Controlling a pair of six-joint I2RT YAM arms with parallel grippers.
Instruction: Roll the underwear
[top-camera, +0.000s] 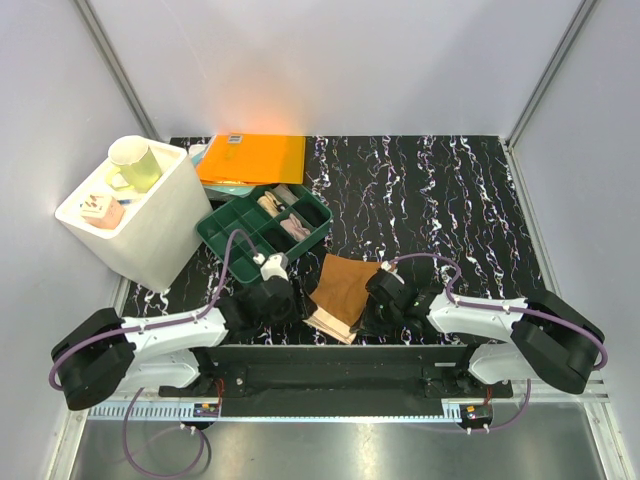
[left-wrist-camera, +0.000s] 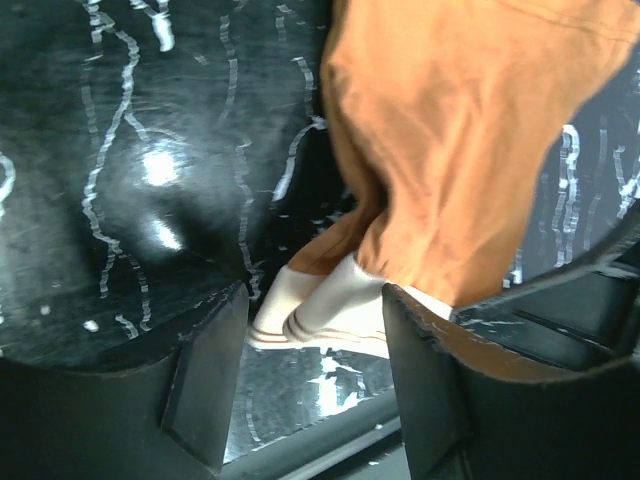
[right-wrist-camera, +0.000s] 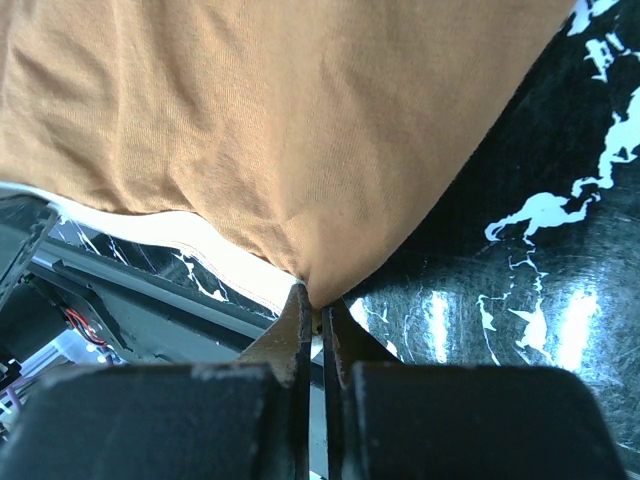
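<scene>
The orange-brown underwear (top-camera: 343, 285) lies on the dark patterned table, its pale waistband (top-camera: 330, 324) toward the front edge. My right gripper is shut on a corner of the cloth at the waistband's right end. At the opposite end, my left gripper stands part open, its fingers (left-wrist-camera: 215, 350) apart. The waistband's left corner (left-wrist-camera: 285, 305) shows in the gap between those fingers, folded and bunched; whether either finger touches it, I cannot tell. In the top view the fingertips of both grippers are partly hidden by their arms.
A green divided tray (top-camera: 245, 222) with several rolled items stands behind my left arm. Farther back are an orange folder (top-camera: 255, 158) and a white bin (top-camera: 165, 225) at the left. The table's right and back right are clear.
</scene>
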